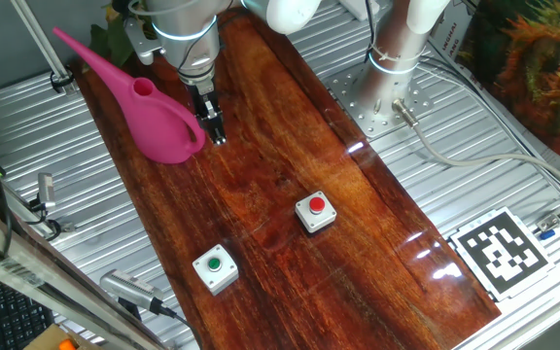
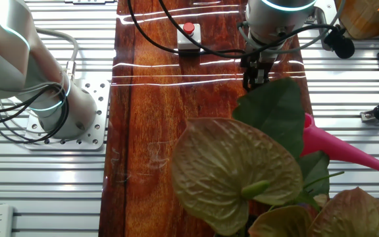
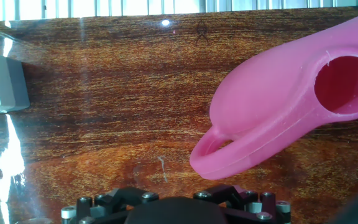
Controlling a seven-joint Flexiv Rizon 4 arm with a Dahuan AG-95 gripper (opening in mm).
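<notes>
My gripper (image 1: 218, 142) hangs above the wooden table beside the handle of a pink watering can (image 1: 154, 122). Along the bottom of the wrist view, the gripper's two sides stand apart, and nothing shows between them. In that view the can (image 3: 260, 93) lies ahead and to the right, its looped handle closest to the gripper, with no visible contact. Two small white boxes sit farther down the table: one carries a red button (image 1: 317, 205), the other a green button (image 1: 214, 263).
The brown tabletop (image 1: 261, 165) is clear between the can and the boxes. Large leaves (image 2: 235, 171) hide part of the can in exterior view 2. My own arm (image 1: 397, 58) stands on a metal plate, and a black-and-white marker board (image 1: 502, 253) lies beyond the table edge.
</notes>
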